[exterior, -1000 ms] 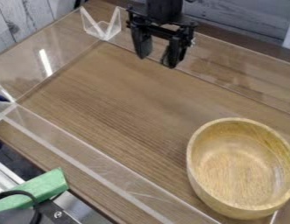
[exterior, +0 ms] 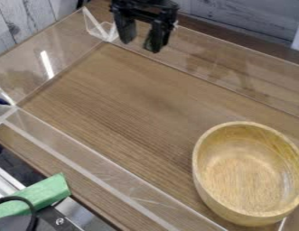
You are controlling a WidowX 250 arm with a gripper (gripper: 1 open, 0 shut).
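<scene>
My gripper [exterior: 142, 34] is at the top of the view, over the back part of the wooden table [exterior: 127, 108]. It is dark, and it is open and holding nothing. A clear, angular plastic piece [exterior: 98, 27] is just to its left, partly behind it. A large round wooden bowl [exterior: 246, 173] sits at the front right, well away from the gripper.
Clear panels [exterior: 67, 144] line the left and front edges of the table. At the lower left, off the wooden surface, lie a green object [exterior: 31, 194] and dark cabling. The middle of the table is bare.
My gripper has moved left and slightly up in the view, now closer to the clear plastic piece. The bowl and green object have not moved.
</scene>
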